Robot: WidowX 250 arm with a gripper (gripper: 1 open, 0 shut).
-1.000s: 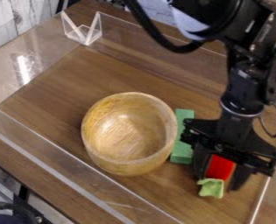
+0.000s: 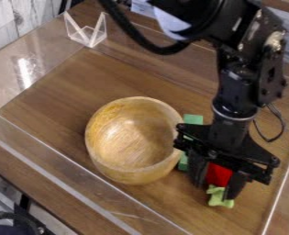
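Note:
The black gripper [image 2: 217,169] is open, low over a red object [image 2: 217,175] with a light green piece [image 2: 220,196] at its front end, on the wooden table at the right. The red object shows between the fingers; whether they touch it cannot be told. A wooden bowl [image 2: 132,139] sits left of the gripper. A green block [image 2: 192,122] lies between bowl and gripper, partly hidden.
A clear plastic holder [image 2: 86,27] stands at the back left. Clear strips or walls run along the table's left and front edges [image 2: 61,160]. The upper left middle of the table [image 2: 73,87] is free.
The bowl is unmoved.

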